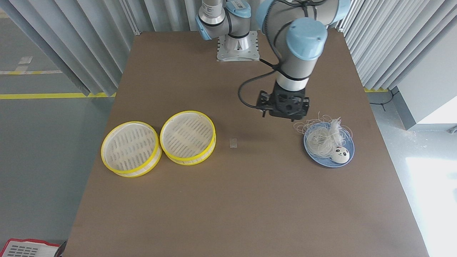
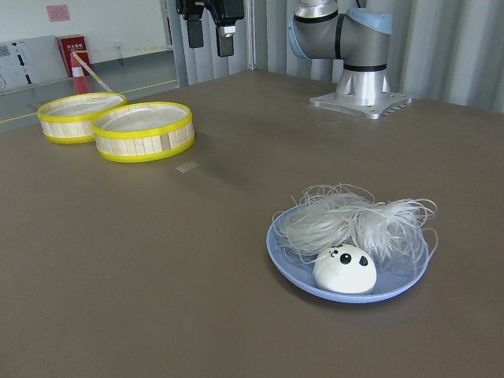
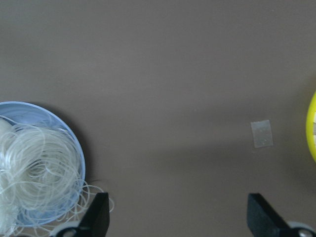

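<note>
My gripper (image 1: 277,115) is open and empty, held above the table just behind and left of a blue plate (image 2: 306,279) on the right. The plate holds a tangle of white translucent string (image 1: 320,140), spilling over its rim, and a white panda-faced bun (image 1: 340,155). In the wrist view the two fingers stand wide apart along the bottom edge, with the string (image 3: 42,168) at the left. Two yellow-rimmed round steamers (image 1: 187,135) (image 1: 129,147) sit side by side on the left.
The brown table (image 1: 244,205) is clear across the middle and front. A small translucent square (image 1: 233,143) lies near the right steamer. My own arm (image 2: 362,83) stands on a base plate at the back of the table.
</note>
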